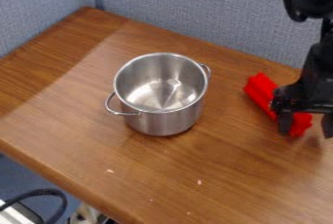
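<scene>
A red elongated block (264,94) lies on the wooden table at the right. My black gripper (306,121) is low at the right edge, open, its fingers around or just over the block's front part, which it partly hides; whether they touch it I cannot tell. A steel pot (159,113) with two handles stands upright left of centre.
The wooden table (78,101) is clear on the left and in front. A padded grey wall (182,14) runs along the back. A black cable (46,194) lies off the table at the lower left.
</scene>
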